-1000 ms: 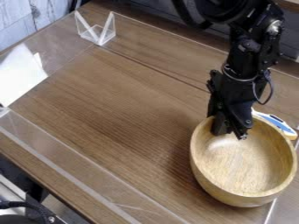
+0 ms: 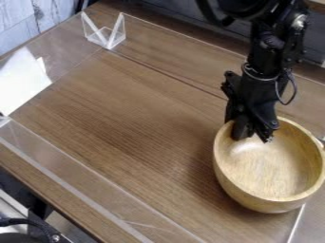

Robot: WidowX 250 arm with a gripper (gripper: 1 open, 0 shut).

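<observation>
A wooden bowl (image 2: 267,176) stands on the right of the wooden table. My black gripper (image 2: 241,129) reaches down to the bowl's far-left rim and is shut on it; the fingertips are partly hidden against the rim.
A clear acrylic stand (image 2: 105,33) is at the back left, and a white sheet (image 2: 18,81) lies at the left edge. The middle and left of the table are clear. Behind the bowl at right, a small object is mostly hidden.
My gripper and the bowl have shifted slightly right and toward the back of the table, covering more of the small object behind the bowl.
</observation>
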